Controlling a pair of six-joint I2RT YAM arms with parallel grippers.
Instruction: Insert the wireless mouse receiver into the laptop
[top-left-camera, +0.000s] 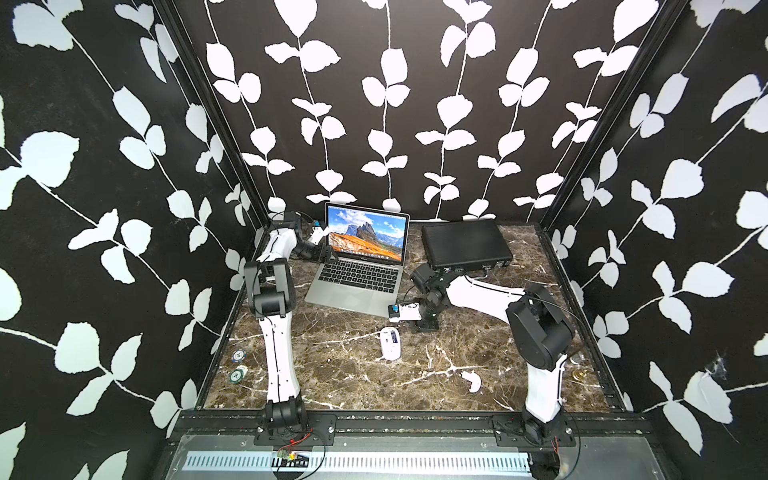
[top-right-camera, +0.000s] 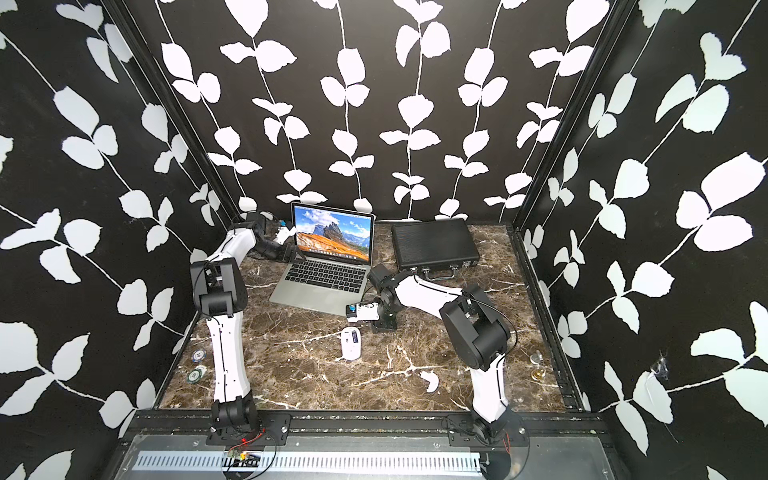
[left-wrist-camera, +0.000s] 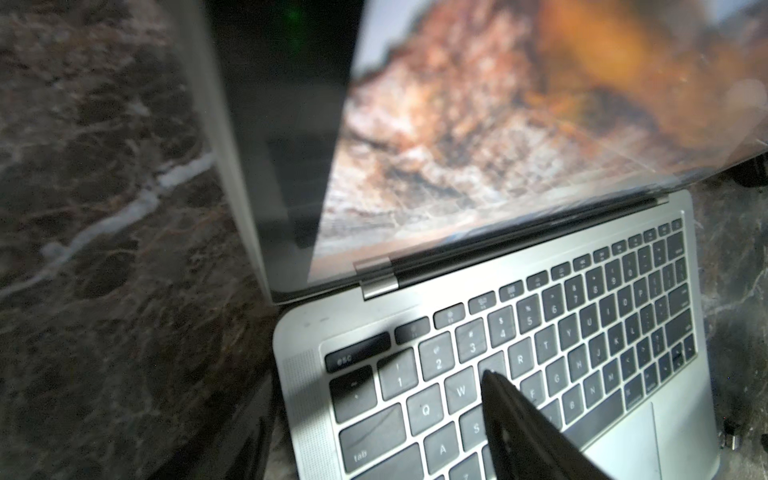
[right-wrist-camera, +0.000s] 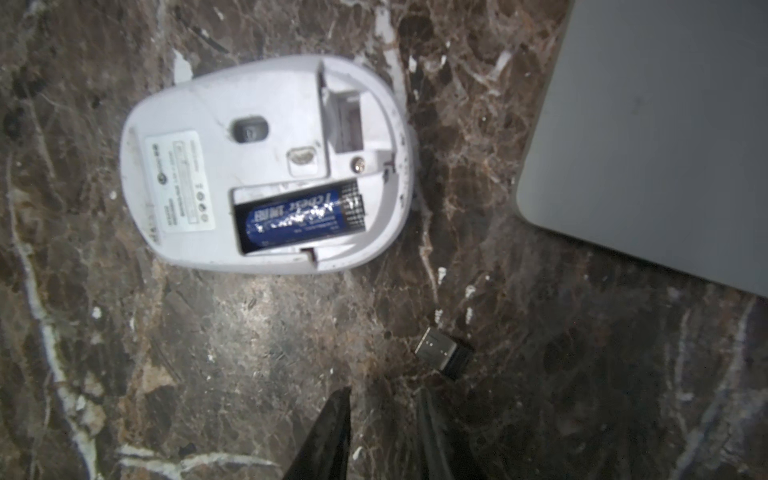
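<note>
The small USB receiver (right-wrist-camera: 442, 352) lies loose on the marble table, its metal plug toward the mouse. Just short of it, my right gripper is open with nothing between its fingers. The white mouse (right-wrist-camera: 264, 172) rests upside down, cover off, a blue battery inside. At the laptop (top-left-camera: 360, 276), open with its screen lit, my left gripper has its fingers spread and empty. One finger shows over the left keys, the other over dark table beside the laptop's left edge. Whether either touches the laptop, I cannot tell.
A black case (top-left-camera: 466, 243) stands at the back right, behind my right arm. The white mouse cover (top-left-camera: 472, 381) lies toward the front. Small round items (top-left-camera: 238, 365) sit near the left edge. Bare table surrounds the mouse.
</note>
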